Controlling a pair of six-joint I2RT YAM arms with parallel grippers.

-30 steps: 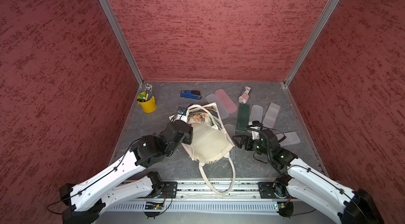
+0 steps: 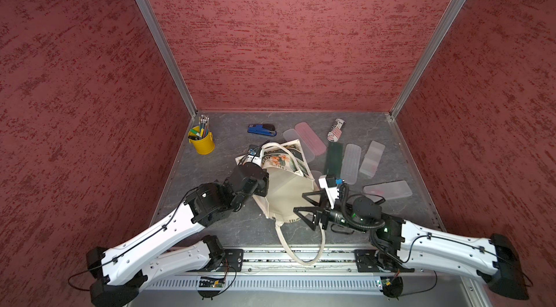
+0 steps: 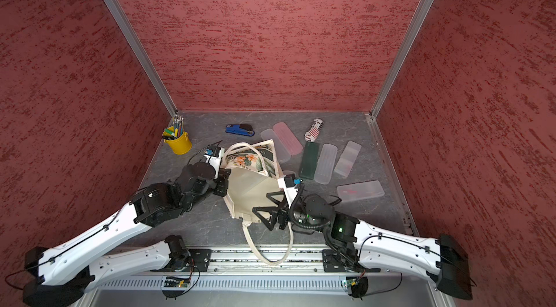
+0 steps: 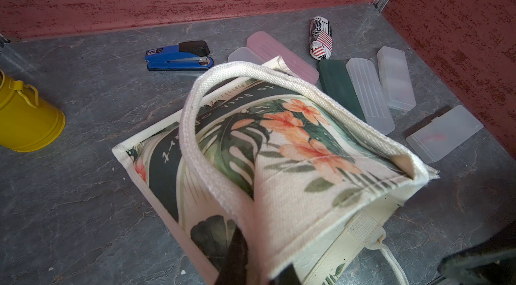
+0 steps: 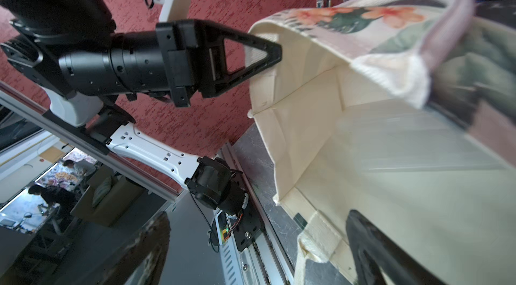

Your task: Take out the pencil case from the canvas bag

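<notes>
A cream canvas bag with a floral print [image 4: 317, 161] lies with its mouth toward the front, its pale interior [image 5: 311, 145] showing. My left gripper is shut on the bag's rim near the upper handle, holding it up. My right gripper is open at the bag's mouth, its fingers in front of the interior. In the right wrist view a blurred translucent shape [image 5: 403, 140] sits inside the bag; I cannot tell clearly what it is.
A yellow pen bucket [image 4: 29, 123] stands at the left, a blue stapler [image 4: 174, 59] at the back. Several flat pencil cases, such as the green one [image 4: 338, 91], lie behind and right of the bag, with a patterned pouch [image 4: 320, 38].
My right gripper has moved leftward from the table right of the bag to its mouth, open. My left arm and the bag have shifted only slightly rightward.
</notes>
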